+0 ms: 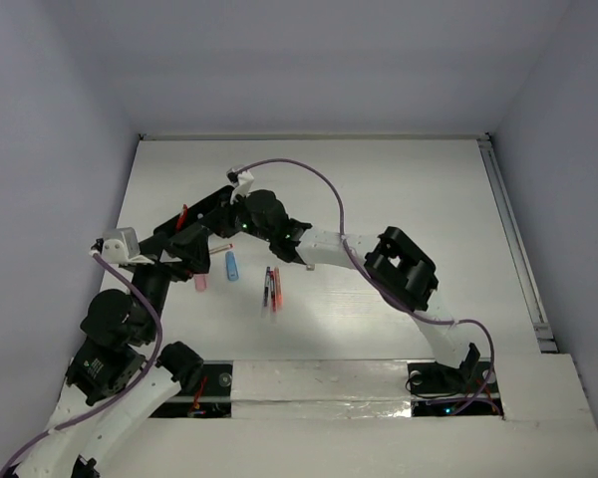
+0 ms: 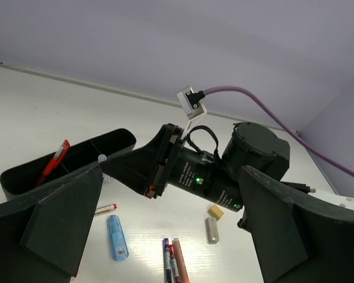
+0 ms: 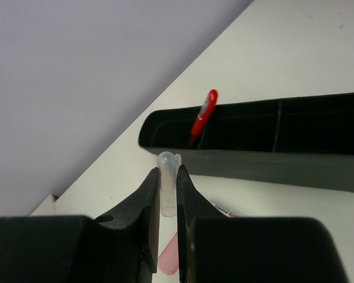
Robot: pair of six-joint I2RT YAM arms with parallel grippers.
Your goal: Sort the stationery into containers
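My left gripper stands open, its fingers wide apart, with my right gripper reaching in beyond them from the right. In the right wrist view, the fingers of my right gripper are a little apart. A whitish clear tube (image 3: 167,183) shows in the gap, close to both fingers; whether they grip it is unclear. Behind it lies the long black divided container (image 3: 251,165), with a red pen (image 3: 204,115) leaning in one compartment. On the table lie a white pen with a red cap (image 2: 105,209), a blue piece (image 2: 117,237) and a pink piece (image 3: 169,256).
Several pens (image 1: 272,288) lie side by side nearer the front. A grey block (image 2: 212,230) and a small yellowish block (image 2: 216,211) lie close together under the right arm. Table to the right is clear.
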